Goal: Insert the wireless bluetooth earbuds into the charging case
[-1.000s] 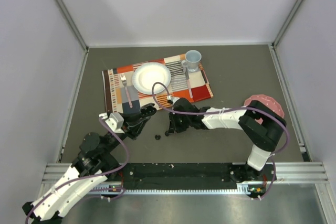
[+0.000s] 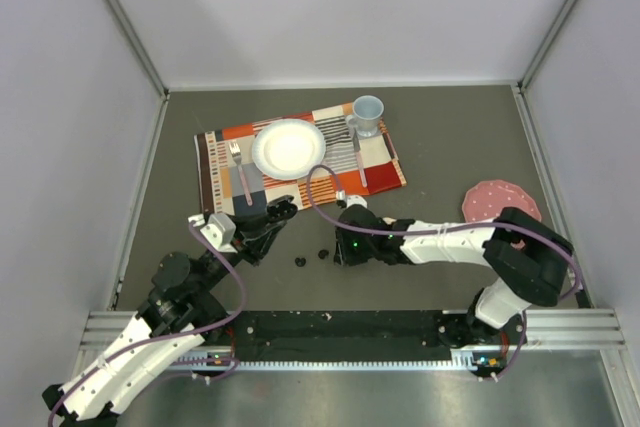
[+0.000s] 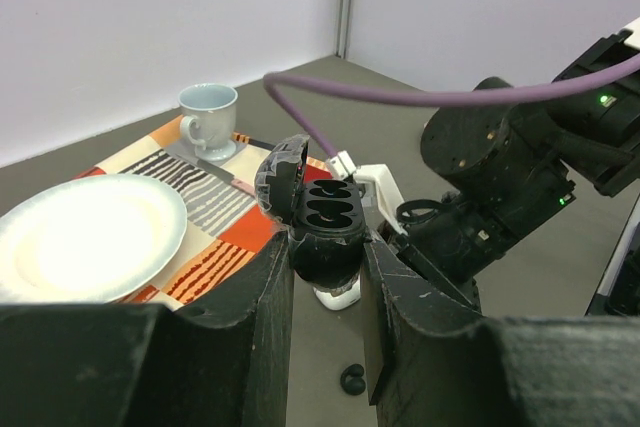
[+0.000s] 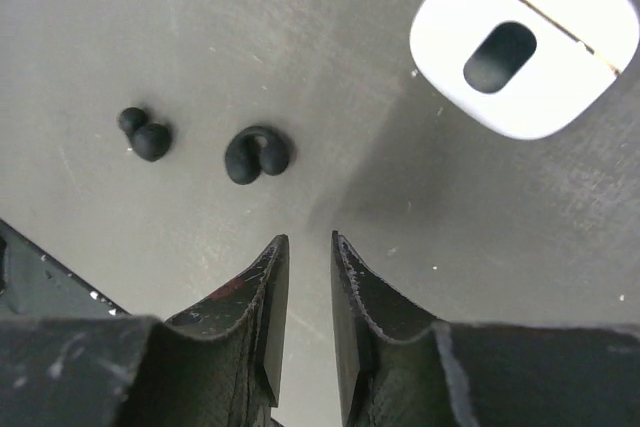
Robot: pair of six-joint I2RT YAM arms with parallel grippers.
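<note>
My left gripper is shut on the black charging case [image 3: 329,224], which it holds above the table. The case's lid stands up, and two dark earbud slots show in its top face. Two black earbuds lie apart on the grey table: the left earbud [image 2: 300,262] and the right earbud [image 2: 323,254]. In the right wrist view the nearer earbud [image 4: 257,154] rests beyond my fingertips, with the farther earbud [image 4: 145,134] to its left. My right gripper is partly open, a narrow empty gap between its fingers, just right of the earbuds.
A white rounded object with a dark oval [image 4: 501,55] lies close to the right gripper. Behind are a striped placemat [image 2: 380,177], white plate [image 2: 288,149], fork [image 2: 240,169], knife [image 2: 358,155] and mug [image 2: 367,114]. A pink plate [image 2: 500,201] sits at right.
My right gripper has shifted right, and a clear gap now separates it from the nearer earbud, which was right by its fingertips. The left arm and the case have stayed still.
</note>
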